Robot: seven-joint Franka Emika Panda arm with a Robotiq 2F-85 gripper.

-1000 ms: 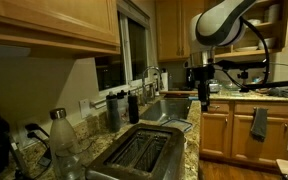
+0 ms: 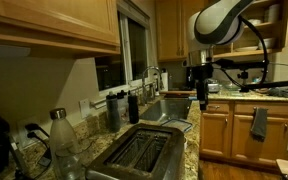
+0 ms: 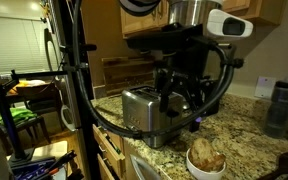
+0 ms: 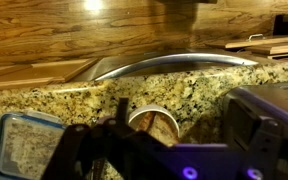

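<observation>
My gripper hangs above the counter, its dark fingers spread apart on either side of the view of a white bowl; nothing shows between them. In exterior view 1, the gripper [image 2: 198, 98] points downward beyond the toaster. The bowl [image 3: 206, 171] holds a brown piece of what looks like bread [image 3: 205, 154] and stands at the counter's near side in exterior view 2. A metal toaster [image 3: 141, 108] with long slots sits on the counter; its edge [image 4: 280, 98] enters the wrist view at the right.
A blue-rimmed clear container [image 4: 28, 145] lies left of the bowl in the wrist view. A bottle [image 2: 63, 140] stands by the toaster, and dark bottles [image 2: 133, 107] line the wall near the sink [image 2: 168, 108]. Speckled counter [image 3: 246, 133] is bare behind the bowl.
</observation>
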